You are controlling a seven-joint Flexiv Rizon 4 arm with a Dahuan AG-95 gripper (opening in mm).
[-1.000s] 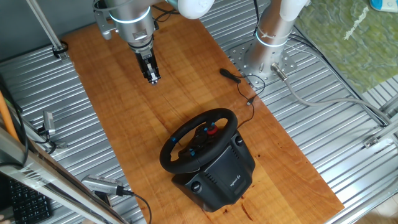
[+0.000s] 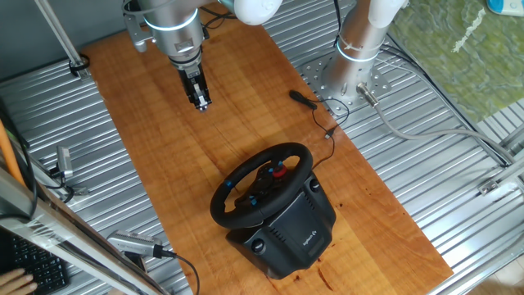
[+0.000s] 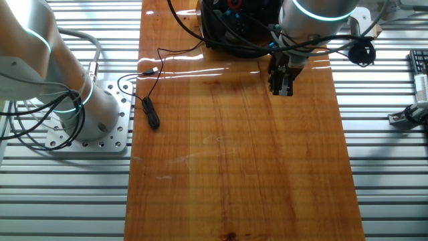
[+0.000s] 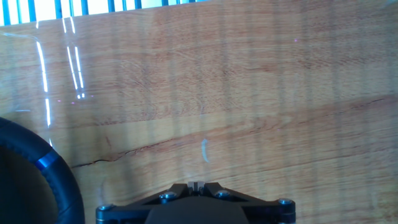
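Note:
A black steering wheel unit with blue marks on its rim (image 2: pixel 306 182) rests on the wooden board, its base (image 2: pixel 296 238) turned to the lower right. Above the bare wood, well apart from the wheel, hangs my gripper (image 2: pixel 202 107), pointing down. Its fingertips meet at the bottom of the wrist view, where the gripper looks shut with nothing showing between the fingers. Part of the wheel's rim (image 4: pixel 69 186) enters that view at lower left. In exterior view 2 the wheel (image 3: pixel 231 41) is partly cut off at the top edge.
A bundled black cable (image 2: pixel 303 99) lies on the board near the arm's base (image 2: pixel 354 80). Around the board (image 2: pixel 147 123) run metal slats. A camera-like device (image 2: pixel 135 244) stands at the left edge. A person's hand (image 2: pixel 16 281) is over a keyboard at lower left.
A person's hand has come in over the keyboard at the lower left. The arm, gripper and wheel show no visible movement.

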